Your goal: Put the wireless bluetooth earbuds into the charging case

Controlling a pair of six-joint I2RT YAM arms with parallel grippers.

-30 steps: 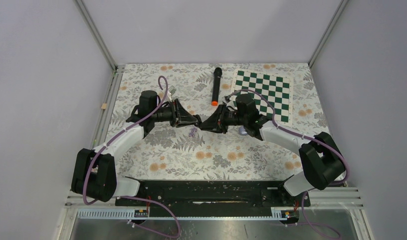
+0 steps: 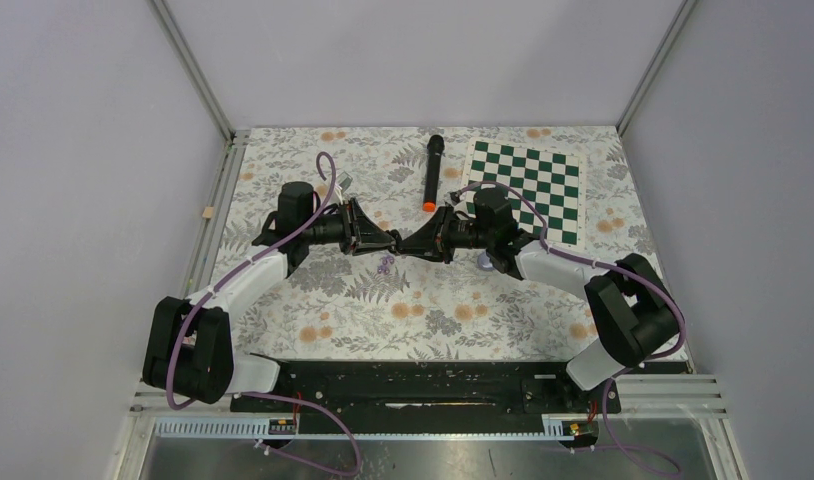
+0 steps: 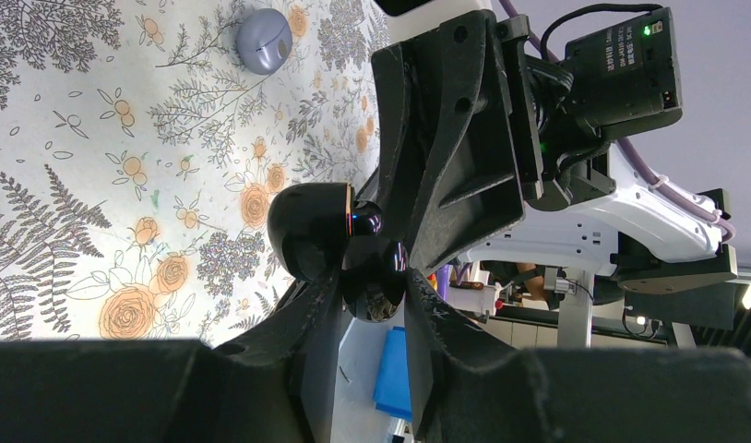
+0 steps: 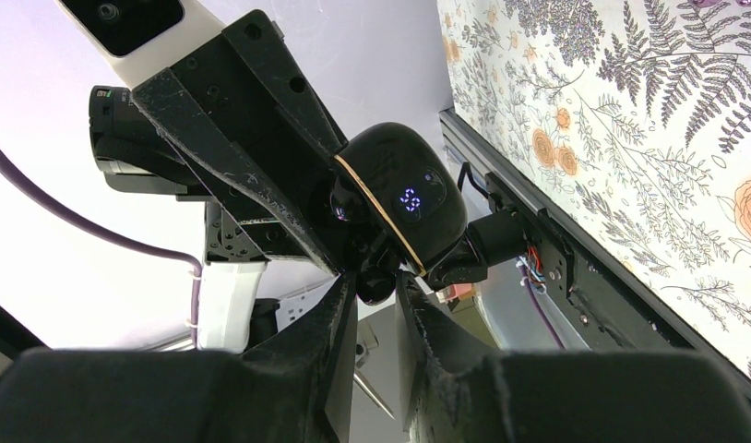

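Both grippers meet in mid-air over the middle of the table in the top view. The glossy black charging case point(image 4: 404, 194), lid open with a lit display, is held between the tips. An earbud sits in it point(image 3: 366, 218). In the left wrist view, my left gripper is shut on a black earbud point(image 3: 375, 272), right beside the case. My right gripper point(image 2: 413, 247) is shut on a black earbud at the case. Whether the held earbud is inside the socket cannot be told.
A black microphone point(image 2: 433, 170) with orange end lies behind, a checkered board point(image 2: 543, 175) at back right, a grey rounded object point(image 3: 263, 41) and small purple items point(image 2: 385, 264) below the grippers. The front of the table is clear.
The right arm has shifted very slightly, mostly at its base links; the grippers stay together at the middle.
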